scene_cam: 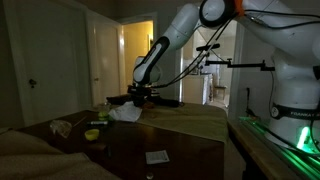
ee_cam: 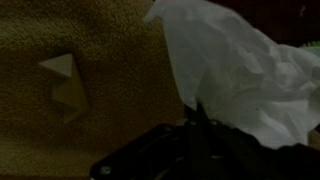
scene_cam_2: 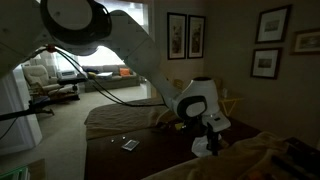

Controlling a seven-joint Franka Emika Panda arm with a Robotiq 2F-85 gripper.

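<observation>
A white cloth [ee_cam: 235,70] fills much of the right side in the wrist view, gathered towards the fingertips of my gripper. The gripper is shut on it, though the dark fingers are hard to make out. In exterior view 1 the cloth [scene_cam: 125,112] hangs crumpled just below and left of the gripper [scene_cam: 138,98]. Exterior view 2 shows the cloth [scene_cam_2: 206,144] under the arm's end, partly hidden by it.
A yellow-green bowl [scene_cam: 92,134] and a green item [scene_cam: 97,122] lie left of the cloth. A small pale card [scene_cam: 157,157] rests on the dark table. Brown fabric [ee_cam: 110,110] with pale angular shapes [ee_cam: 66,84] lies below the wrist camera.
</observation>
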